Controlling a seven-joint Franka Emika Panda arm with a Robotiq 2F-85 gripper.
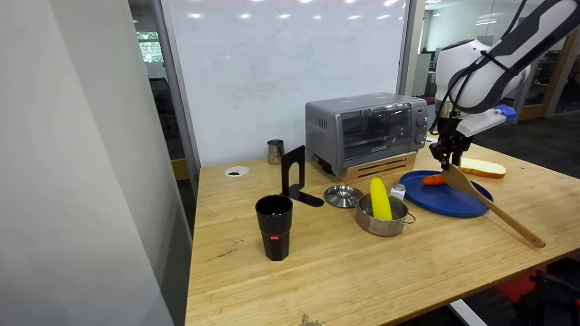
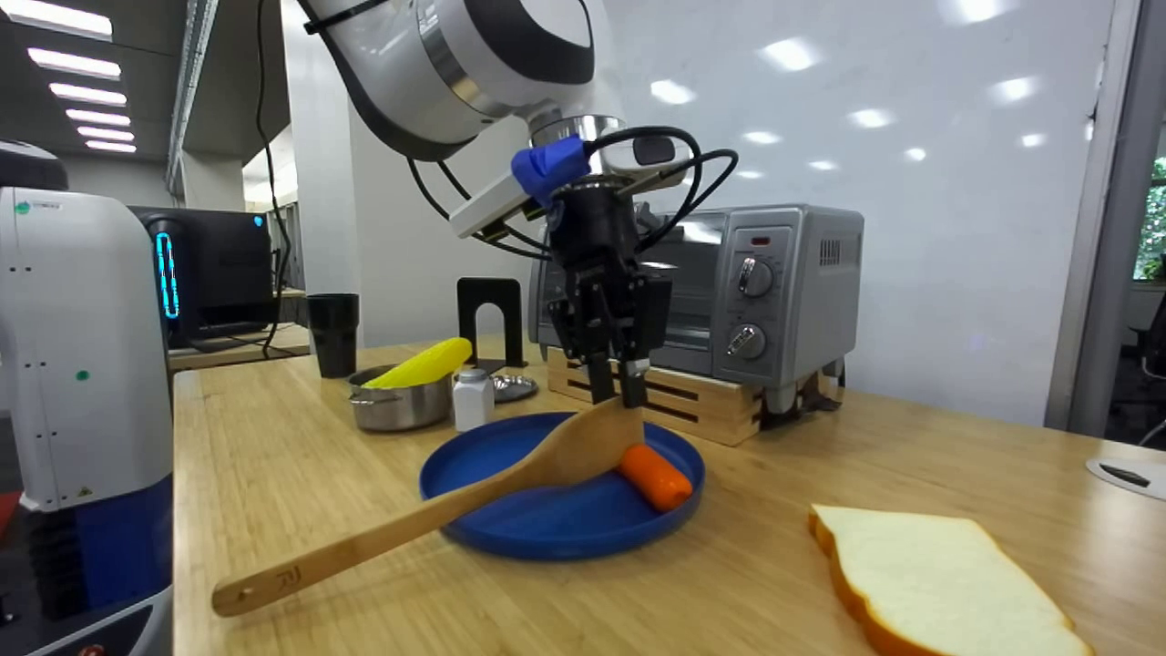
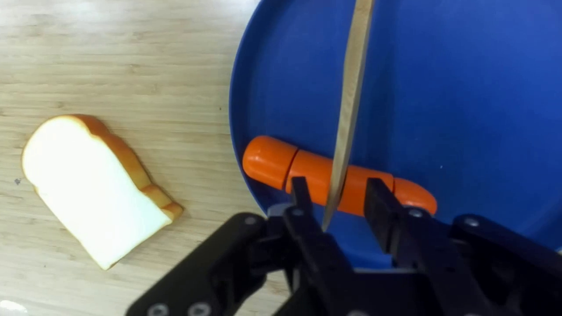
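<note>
A wooden spatula [image 2: 585, 446] rests with its broad head on the blue plate [image 2: 525, 538], its handle [image 2: 361, 550] reaching over the rim towards the table's front. Partly under the head lies an orange carrot [image 2: 656, 477]. In the wrist view the spatula [image 3: 347, 105] appears nearly edge-on, crossing the carrot [image 3: 266, 160]. My gripper is part open around the tip of the spatula's head, with a finger on each side and gaps visible between wood and fingers. From exterior view 1, the gripper [image 1: 450, 163] stands at the head's upper end, above the plate.
To the plate's side lies a bread slice [image 3: 95, 189]. A steel pot [image 1: 383, 223] holding a yellow corn-like piece [image 1: 380, 198], a white shaker [image 1: 398, 191] and a lid [image 1: 342, 196] stand on the other side. Behind is the toaster oven [image 1: 369, 130]. The front-left table has a black cup on it.
</note>
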